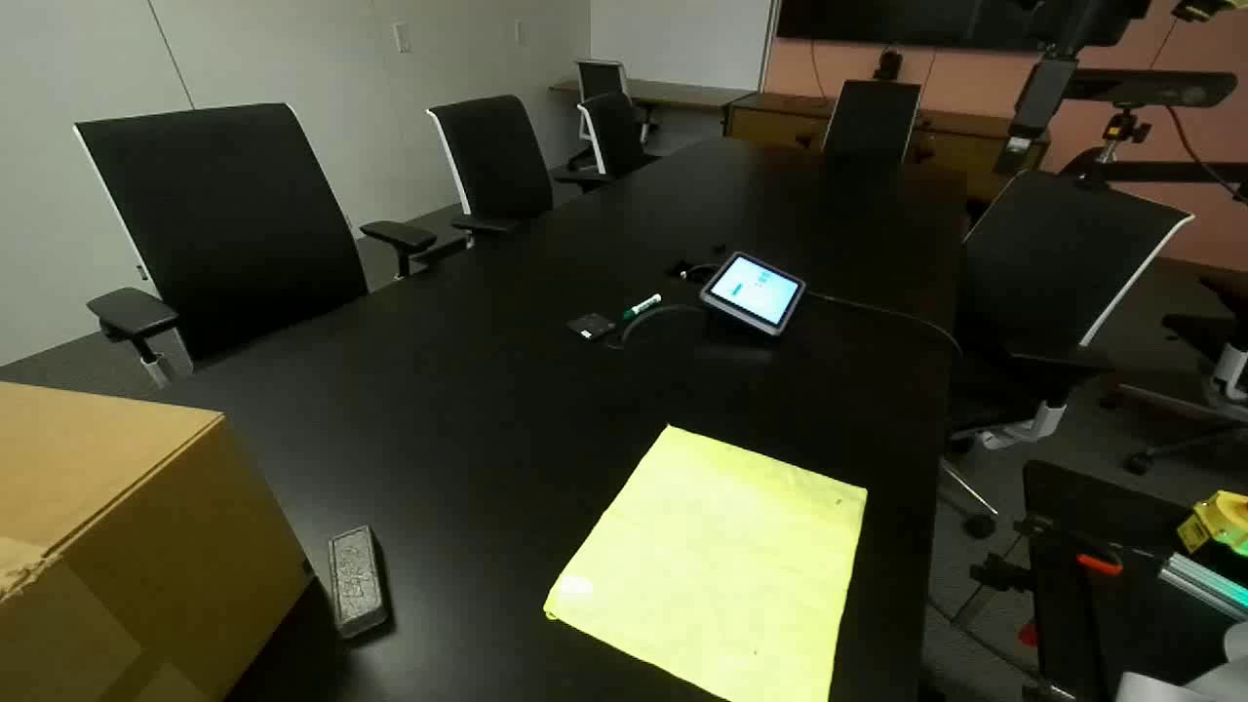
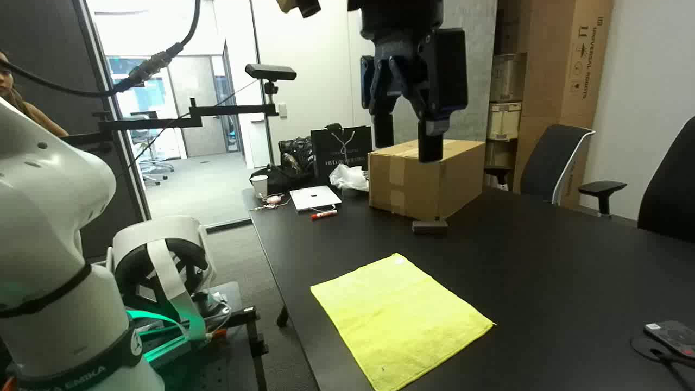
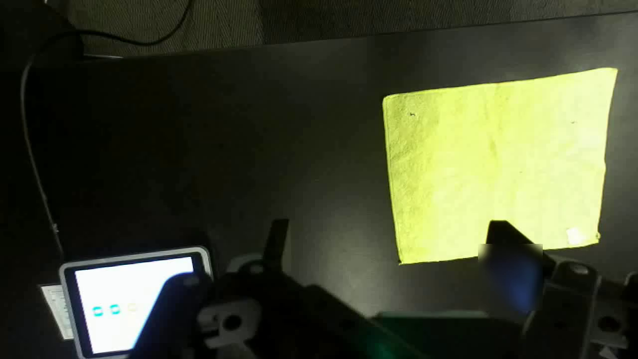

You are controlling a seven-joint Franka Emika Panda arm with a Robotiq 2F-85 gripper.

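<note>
A yellow cloth (image 1: 725, 550) lies spread flat on the black table, one corner bearing a small white tag. From the other side the same cloth (image 2: 400, 319) shows whole, near the table edge. My gripper (image 2: 405, 140) hangs high above the table, fingers pointing down and wide apart. In the wrist view the open gripper has nothing between its fingertips; the cloth (image 3: 496, 161) lies well below, toward the right. A dark eraser-like block (image 1: 357, 579) rests beside the cardboard box (image 1: 140, 538).
A lit tablet (image 1: 755, 291) with a cable stands farther along the table, close to a green marker (image 1: 643, 306). A laptop (image 2: 315, 198), a red marker (image 2: 323, 214) and a paper cup (image 2: 259, 185) sit at the opposite end. Chairs line the sides. Table around the cloth is clear.
</note>
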